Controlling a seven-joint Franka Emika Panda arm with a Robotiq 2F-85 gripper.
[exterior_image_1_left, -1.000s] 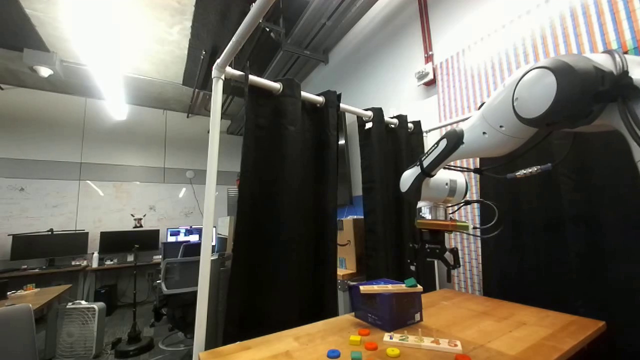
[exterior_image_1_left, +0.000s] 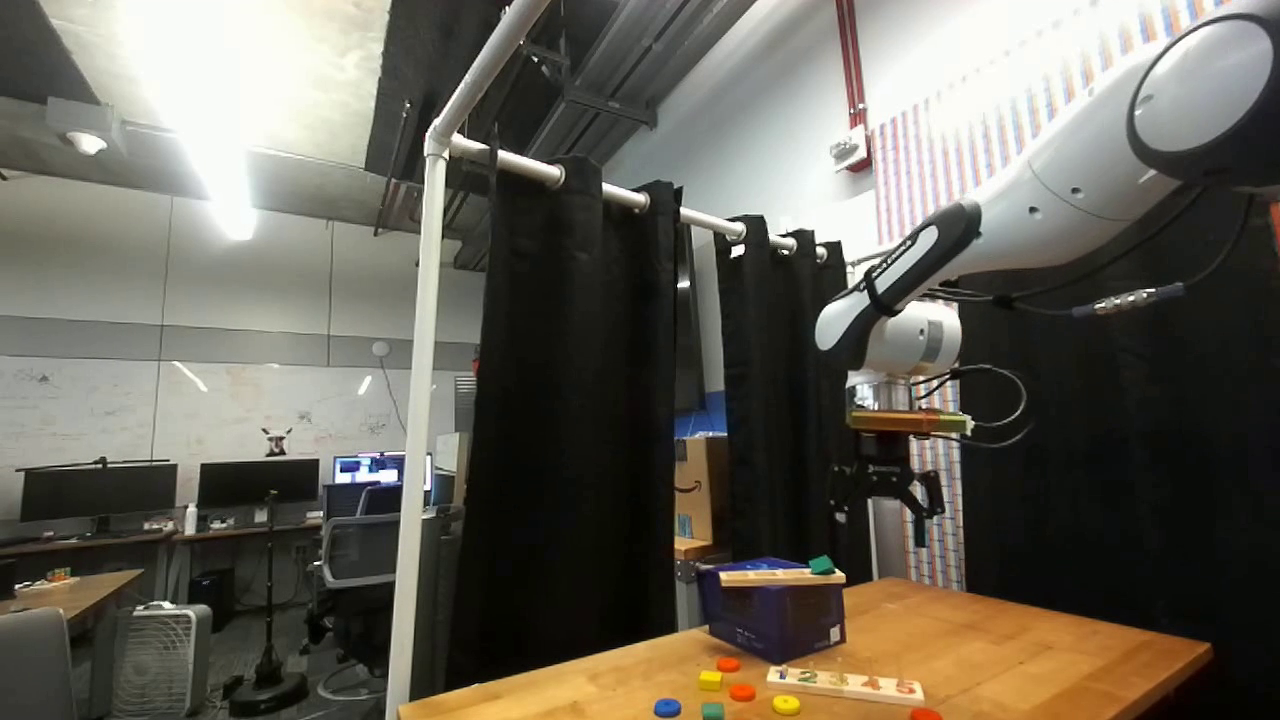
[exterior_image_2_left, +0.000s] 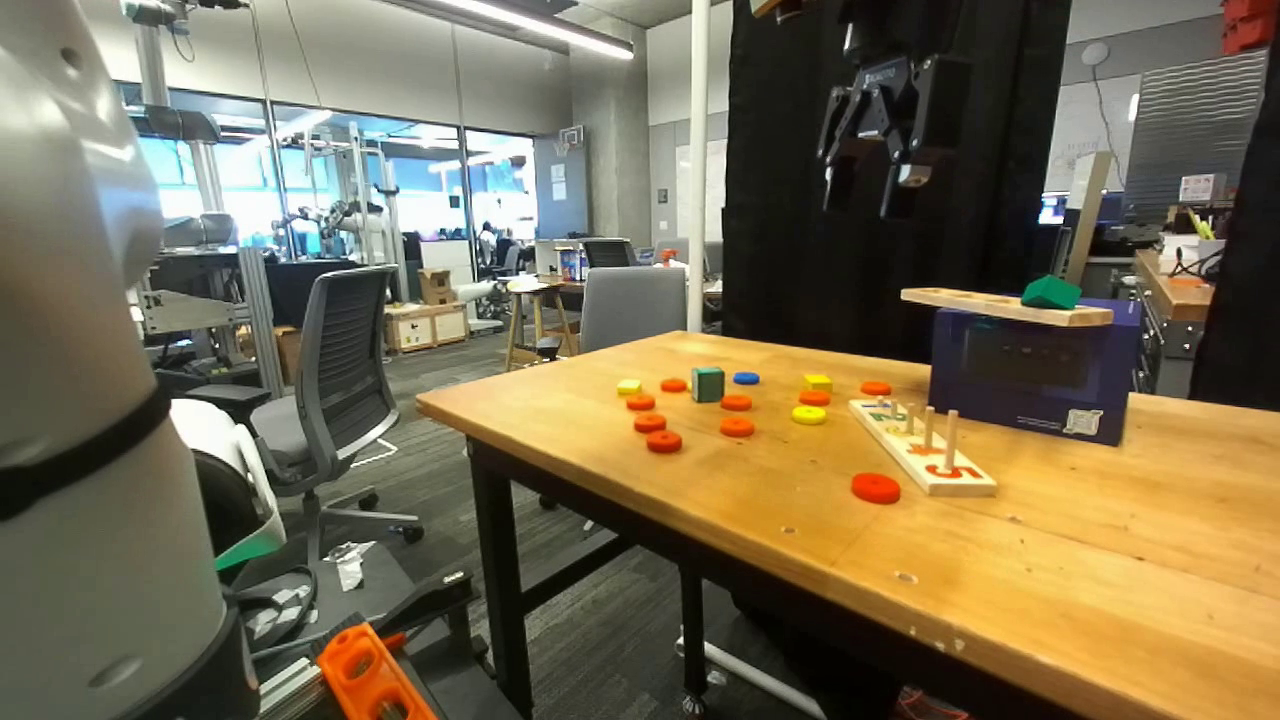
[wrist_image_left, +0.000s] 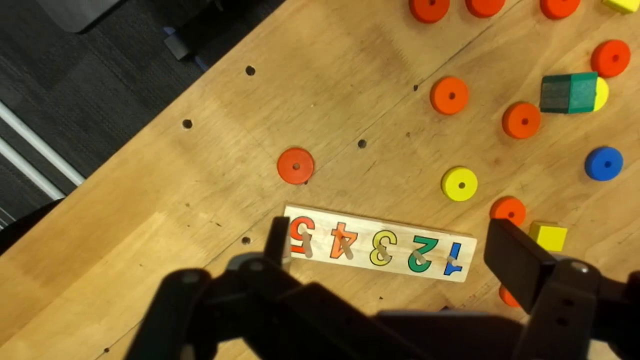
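High over the table, my gripper is open, its black fingers spread wide with nothing between them. Below it in the wrist view lies a wooden peg board (wrist_image_left: 399, 233) numbered 1 to 5, with a thin peg at each number and no rings on the pegs. Loose on the table are several orange-red rings (wrist_image_left: 449, 95), a yellow ring (wrist_image_left: 460, 184), a blue ring (wrist_image_left: 604, 163), a yellow cube (wrist_image_left: 547, 236) and a green block (wrist_image_left: 568, 93), which partly covers another yellow piece. One red ring (exterior_image_2_left: 876, 487) sits near the board's 5 end.
Beside the peg board stands a dark blue box (exterior_image_2_left: 1029, 374). On top of it rests a wooden board (exterior_image_2_left: 1005, 308) with a green piece (exterior_image_2_left: 1051, 292). The near right part of the tabletop (exterior_image_2_left: 1080, 564) is bare.
In exterior view 1 my arm has shifted; the gripper is slightly further right and a little higher, still above the table. The table objects have not moved.
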